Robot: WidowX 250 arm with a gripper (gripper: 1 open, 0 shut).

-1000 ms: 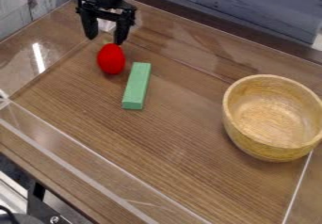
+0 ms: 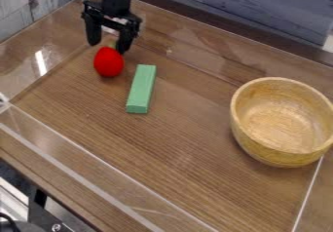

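My dark gripper (image 2: 112, 31) hangs at the top left of the camera view, just behind a red oval object (image 2: 109, 63) on the wooden table (image 2: 156, 168). Whether its fingers are open or shut is too small to tell. A green rectangular block (image 2: 142, 89) lies to the right of the red object.
A large yellow bowl (image 2: 278, 119) stands at the right. The front and middle of the table are clear. The table's edges show at the left and top right.
The gripper has shifted slightly and changed its pose behind the red object.
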